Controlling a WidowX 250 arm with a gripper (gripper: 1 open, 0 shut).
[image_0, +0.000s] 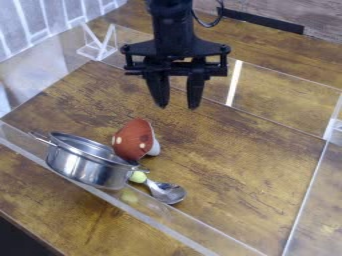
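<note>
My black gripper (175, 98) hangs over the upper middle of the wooden table, its two fingers part open with nothing between them. Below and left of it lies a red mushroom-like object (134, 136) with pale spots and a white base. A steel pot (83, 164) sits at the lower left, next to that object. A metal spoon (166, 190) lies right of the pot, with a small yellow-green piece by its handle.
Clear plastic edging runs round the wooden work area (241, 170), with a white bracket (99, 45) at the upper left. The middle and right of the table are clear.
</note>
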